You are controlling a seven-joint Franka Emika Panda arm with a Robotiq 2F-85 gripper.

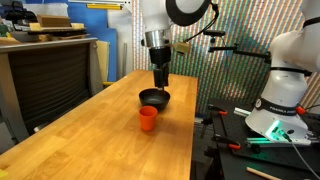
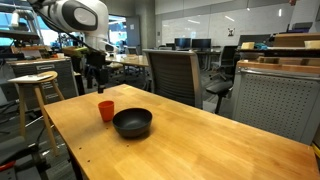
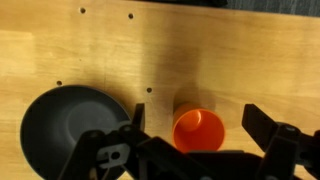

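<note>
An orange-red cup stands upright on the wooden table, with a black bowl close beside it. From the other side, exterior view 2 has the cup to the left of the bowl. My gripper hangs above the table near the bowl and cup, touching neither. Looking down in the wrist view, its fingers are spread wide, and the cup shows in the span between them, lower down. The bowl lies at the left there, partly covered by the left finger.
The wooden table is bare over a wide area beyond the cup and bowl. A dark office chair stands against its far side. A stool is off the table.
</note>
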